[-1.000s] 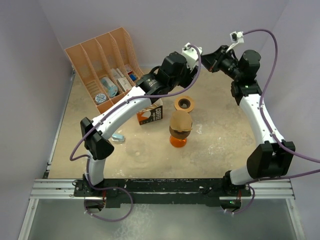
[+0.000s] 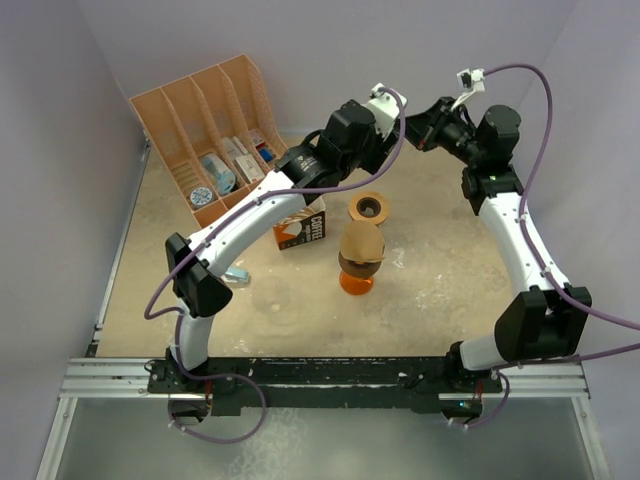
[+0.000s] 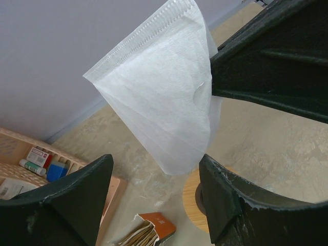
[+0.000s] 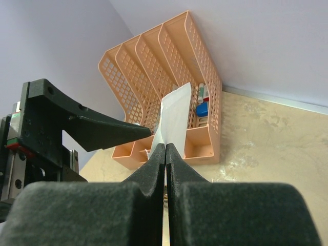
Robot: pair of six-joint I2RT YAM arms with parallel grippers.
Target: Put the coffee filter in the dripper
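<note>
The white paper coffee filter (image 3: pixel 154 82) hangs in the air, a flat cone with its narrow end down. My right gripper is shut on its edge, and the paper rises from between those fingertips. Below the filter in the left wrist view, my left gripper is open, a wide gap between its fingers. From the right wrist view, one left finger (image 4: pixel 102 128) points at the filter's side. A tan, cone-like piece on an orange base, apparently the dripper (image 2: pixel 361 248), stands mid-table in the top view.
Behind the dripper lies a tan ring (image 2: pixel 369 208) with a dark centre. An open box of brown filters (image 2: pixel 300 228) stands left of it, near a tilted orange organizer (image 2: pixel 165 120). A small light-blue object (image 2: pixel 236 275) lies at left. The right side of the table is clear.
The left arm has shifted slightly to the right, most visibly at its elbow. The right arm stays nearly still, and the objects on the table have not moved.
</note>
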